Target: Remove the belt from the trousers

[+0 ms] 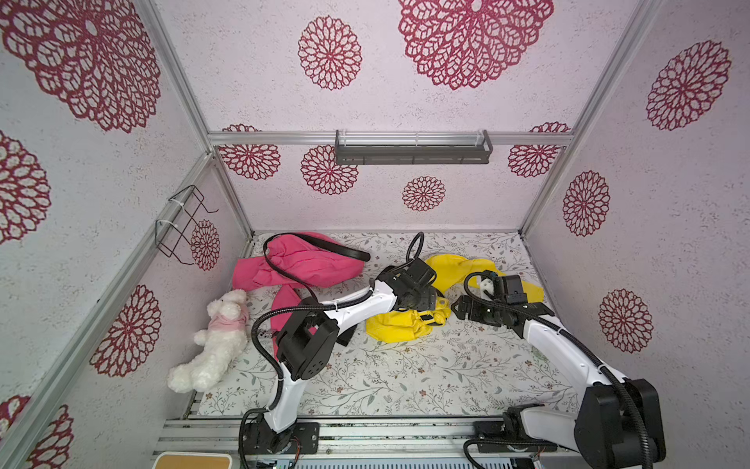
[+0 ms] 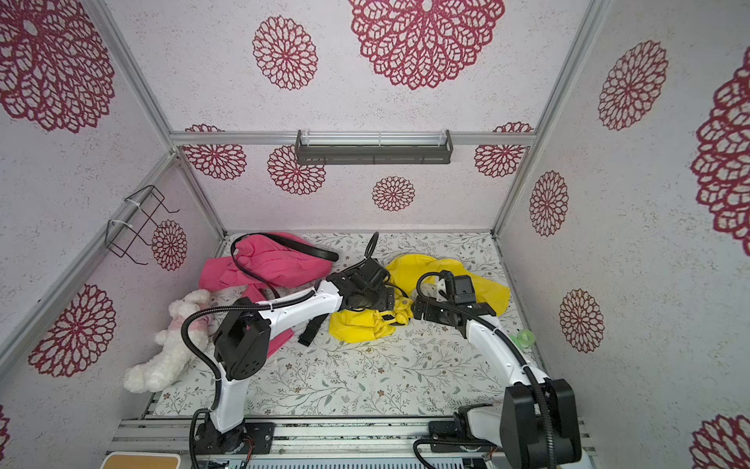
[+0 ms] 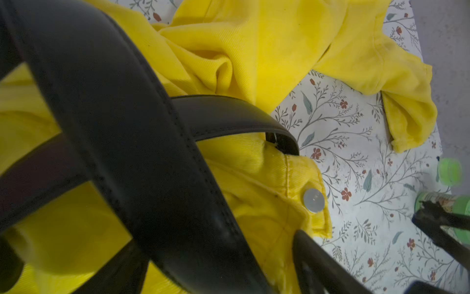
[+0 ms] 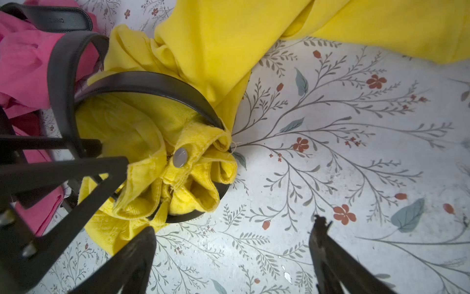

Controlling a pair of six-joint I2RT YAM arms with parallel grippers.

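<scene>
Yellow trousers (image 1: 461,269) lie crumpled across the middle and right. A black belt (image 4: 146,80) loops over and around their waistband, which carries a metal button (image 4: 180,157). My left gripper (image 1: 425,301) is over the waistband; in the left wrist view a wide belt strap crosses close before its blurred fingers, which stand apart, and whether they touch it is unclear. My right gripper is at the right of the waistband, fingers part open over bare table cloth, nothing between them.
Pink trousers (image 1: 312,262) with another black strap lie at back left. A white plush toy (image 1: 218,344) is at far left. A green bottle (image 2: 522,338) lies by the right wall. The front middle is fairly clear.
</scene>
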